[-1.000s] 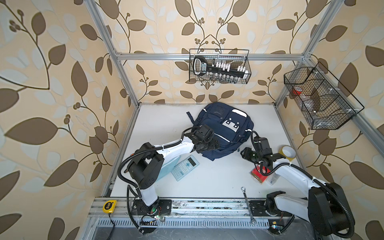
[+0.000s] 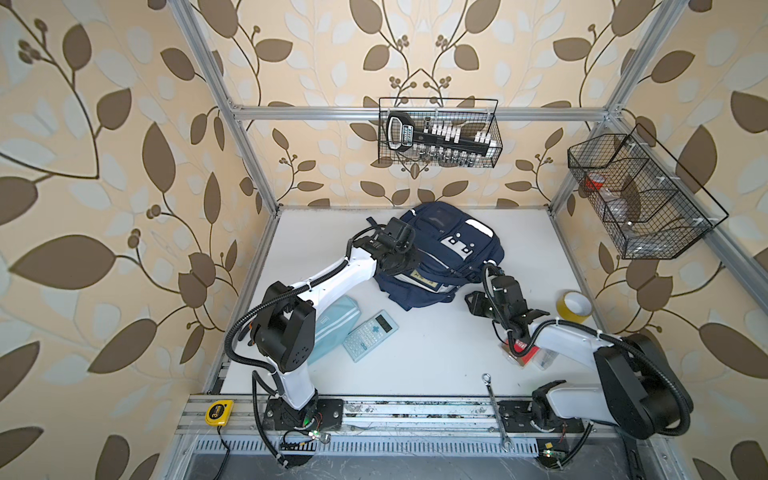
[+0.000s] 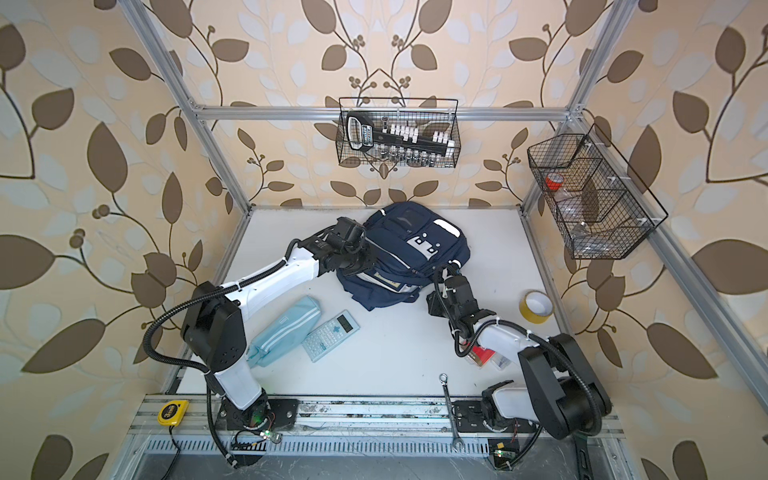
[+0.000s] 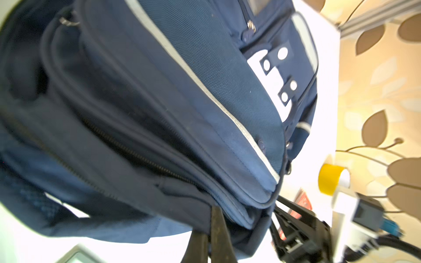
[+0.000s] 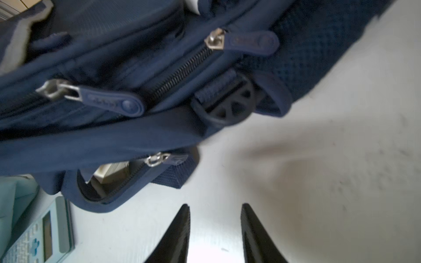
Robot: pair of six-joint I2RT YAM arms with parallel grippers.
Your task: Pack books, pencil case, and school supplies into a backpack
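Observation:
A navy backpack [image 2: 448, 240] lies on the table's back half, its front edge pulled up so zipped openings show. My left gripper is shut on a flap of its fabric at the front left. My right gripper stands part open below the backpack's right front zips [image 5: 175, 76], nothing between its fingers. A light blue calculator [image 2: 370, 336] and teal pencil case [image 3: 284, 332] lie at front left. A red item [image 3: 480, 354], partly hidden by the right arm, lies at front right.
A yellow tape roll [image 3: 536, 306] sits at the right edge. A wrench [image 3: 450, 408] lies on the front rail. Wire baskets [image 2: 436, 136] hang on the back and right. The table's front middle is clear.
My left gripper has moved up and back, drawing the backpack's fabric with it and exposing its front opening. My right gripper has moved slightly left toward the backpack.

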